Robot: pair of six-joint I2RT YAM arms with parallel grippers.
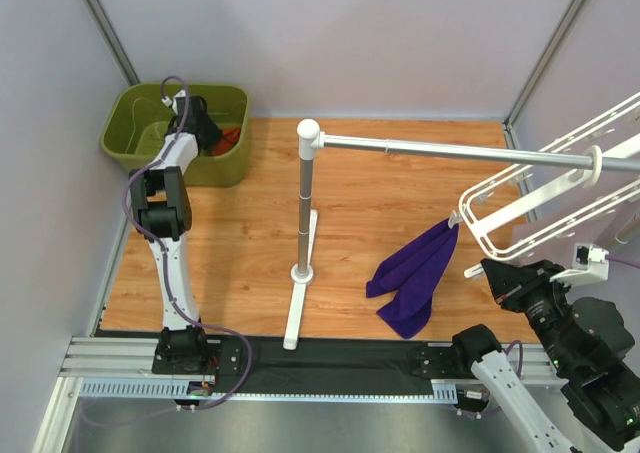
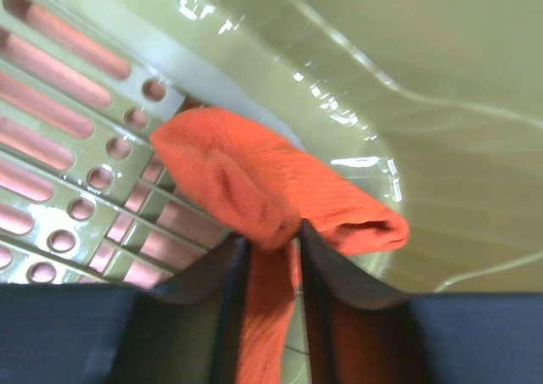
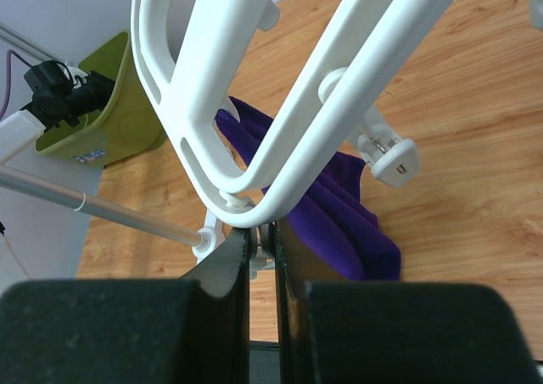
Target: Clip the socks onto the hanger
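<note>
An orange sock (image 2: 280,172) lies bunched at the bottom of the green bin, by a corner. My left gripper reaches down to it, its fingers a little apart with orange cloth in the gap; whether both fingers press on the cloth cannot be told. A purple sock (image 1: 415,273) hangs from the near-left end of the white hanger (image 1: 500,243), its upper tip at a clip. On the hanger's rounded end, my right gripper is shut, gripping the white rim. Another clip (image 3: 394,159) on the hanger is empty.
The green bin (image 1: 115,138) stands at the back left, its walls close round my left gripper. A metal stand (image 1: 305,203) with a long crossbar (image 1: 440,151) rises mid-table. Bare wooden table (image 1: 250,263) lies between bin and stand.
</note>
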